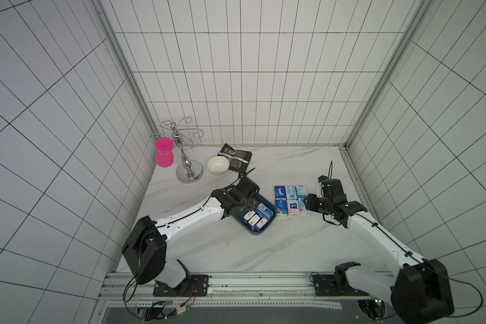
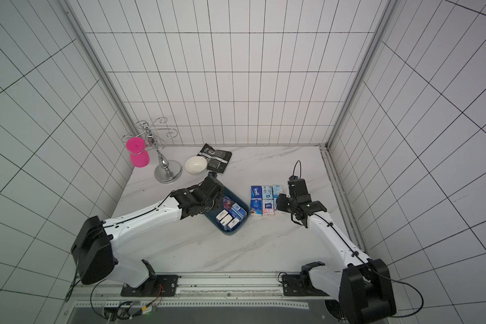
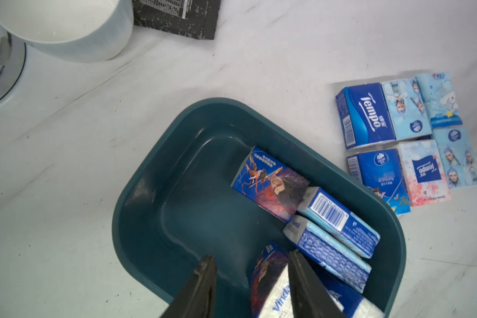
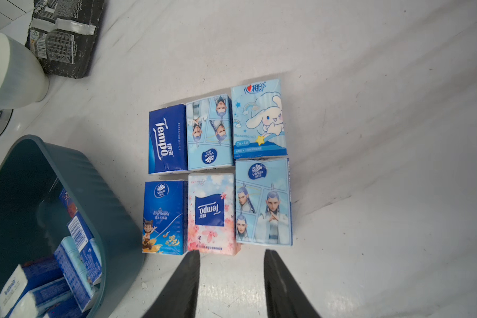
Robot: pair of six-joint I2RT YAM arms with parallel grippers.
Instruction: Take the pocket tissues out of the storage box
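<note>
The dark teal storage box [image 3: 159, 143] holds several pocket tissue packs; one with a dark, reddish print [image 3: 273, 182] lies near its middle and a white Vinda pack [image 3: 278, 299] sits towards the near end. Over the box hangs my left gripper, part open, its fingertips in front of the Vinda pack in the left wrist view; contact cannot be told. Outside, two rows of tissue packs lie flat, among them a pink Tempo pack [image 4: 212, 228] and a blue Tempo pack [image 4: 168, 138]. My right gripper, part open and empty, is above the table by these rows.
A white bowl [image 1: 218, 164] and a black packet [image 1: 236, 157] lie behind the box. The metal stand [image 1: 189, 171] with a pink cup [image 1: 164, 152] is at the back left. Bare table [image 4: 387, 159] stretches right of the rows.
</note>
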